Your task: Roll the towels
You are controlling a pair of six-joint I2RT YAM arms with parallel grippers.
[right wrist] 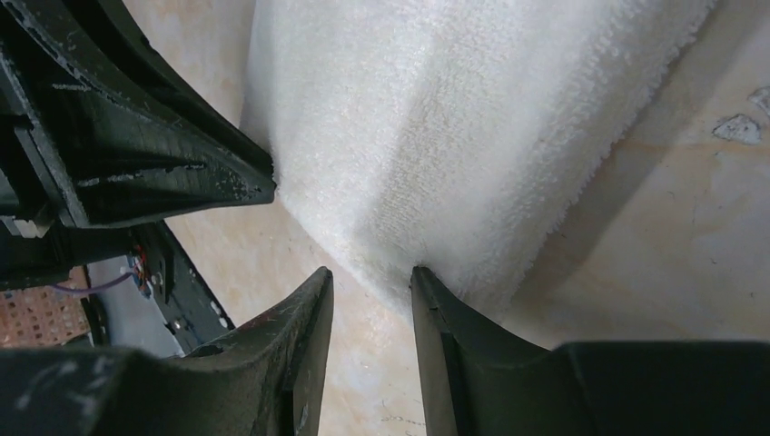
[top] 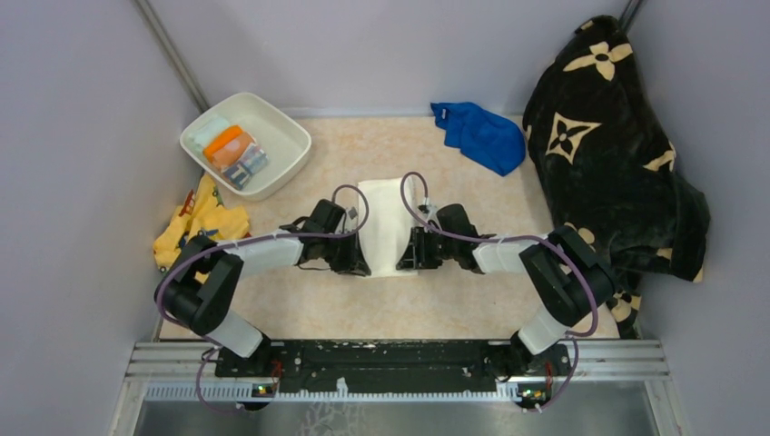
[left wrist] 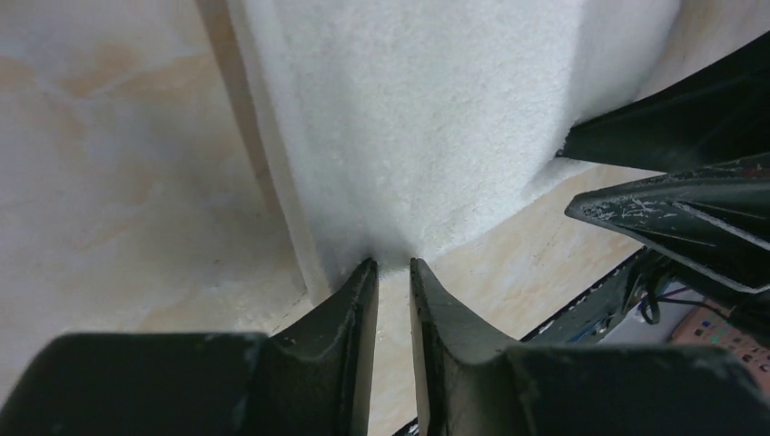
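A white folded towel (top: 385, 222) lies flat and lengthwise in the middle of the table, between my two arms. At its near left corner, my left gripper has its fingers close together with the towel's edge (left wrist: 399, 250) at their tips. My right gripper is at the near right corner, its fingers apart; the right finger (right wrist: 427, 300) touches the towel's near edge. How much cloth lies between the left fingertips is hard to see.
A white bin (top: 291, 136) with small packages stands back left, beside a yellow printed cloth (top: 209, 218). A blue cloth (top: 481, 136) lies at the back right. A dark patterned blanket (top: 599, 154) is heaped along the right side. The table's front strip is clear.
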